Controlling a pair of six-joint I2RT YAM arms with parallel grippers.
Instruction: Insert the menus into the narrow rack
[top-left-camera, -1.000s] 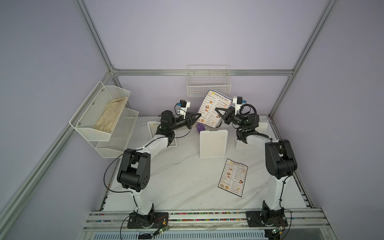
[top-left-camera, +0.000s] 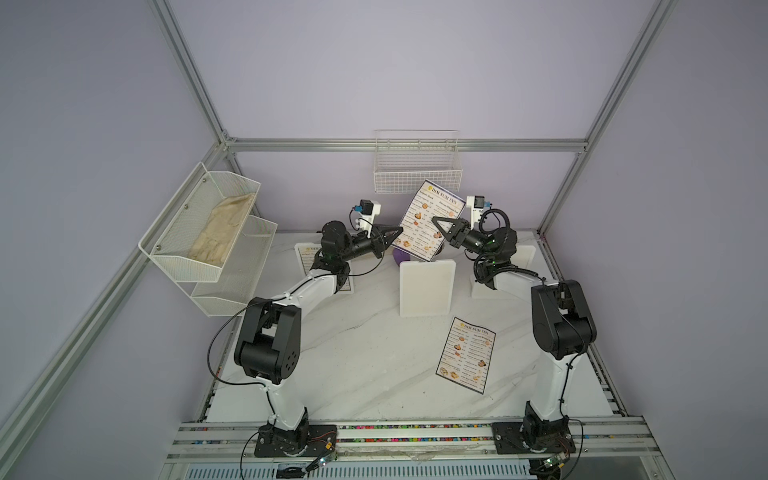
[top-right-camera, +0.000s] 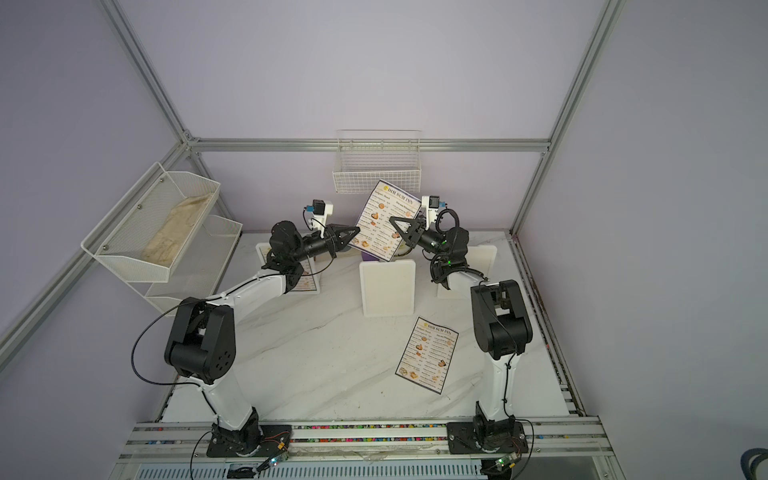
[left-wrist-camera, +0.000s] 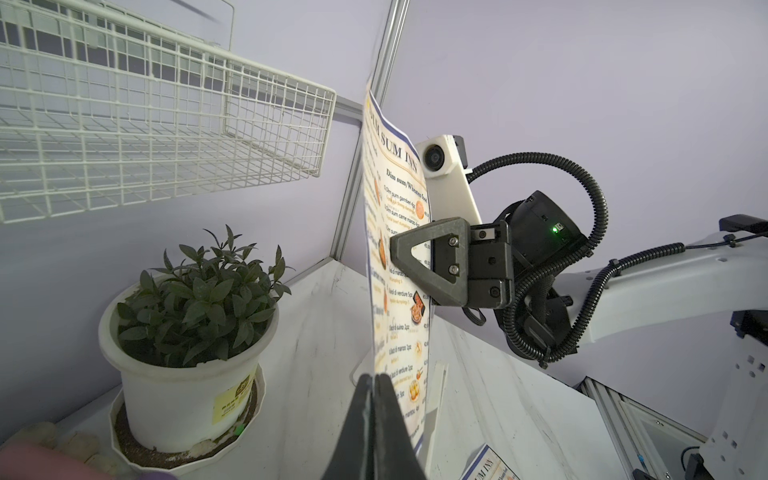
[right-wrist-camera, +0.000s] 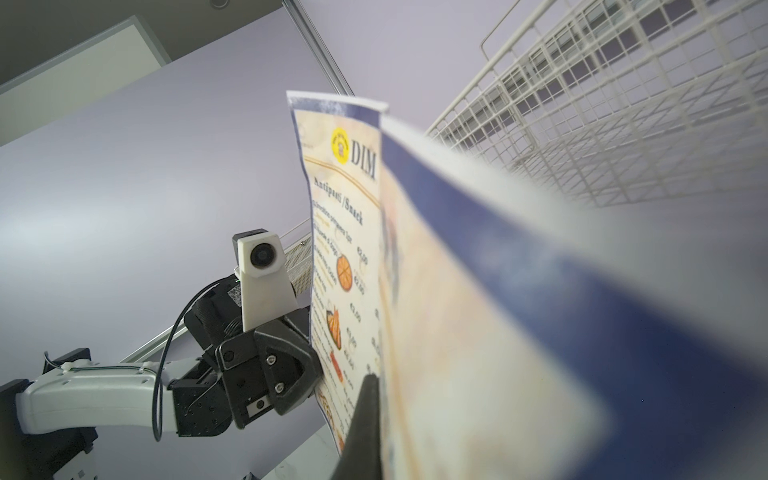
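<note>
A menu (top-left-camera: 422, 204) hangs upright and tilted between my two grippers above the table's middle. My left gripper (top-left-camera: 397, 232) is shut on its left edge; in the left wrist view the sheet rises from the fingertips. My right gripper (top-left-camera: 441, 225) is shut on it from the right; the right wrist view shows the paper slightly bent. Another menu (top-left-camera: 465, 354) lies flat at front centre. A white narrow rack (top-left-camera: 425, 292) stands below the held menu, a second (top-left-camera: 516, 260) is partly behind the right arm, and at back left a menu (top-left-camera: 307, 258) stands partly hidden.
A potted plant (left-wrist-camera: 200, 312) and a purple object (top-left-camera: 401, 256) are behind the middle rack. A wire basket (top-left-camera: 416, 180) hangs on the back wall. White mesh shelves (top-left-camera: 184, 270) stand at left. The front-left table is clear.
The held menu has shifted and tilted slightly, its lower corner now a little lower. The right gripper has moved very slightly; the left is nearly still.
</note>
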